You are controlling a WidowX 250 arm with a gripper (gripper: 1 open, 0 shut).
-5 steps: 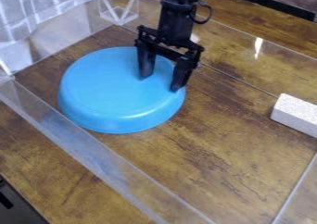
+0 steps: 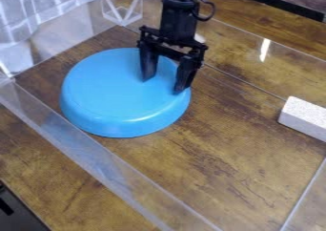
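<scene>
A large light-blue round object (image 2: 114,94), smooth like an upturned bowl or cushion, lies on the wooden surface in the left middle of the view. My black gripper (image 2: 167,65) reaches down from the top onto its back right part, its fingers spread at that edge. Whether anything is held between them is hard to tell.
A white block (image 2: 306,117) lies at the right. Clear panels or strips run along the left and bottom right. The wooden surface (image 2: 216,168) is bare in the front right.
The gripper has shifted very slightly. The blue object looks unmoved.
</scene>
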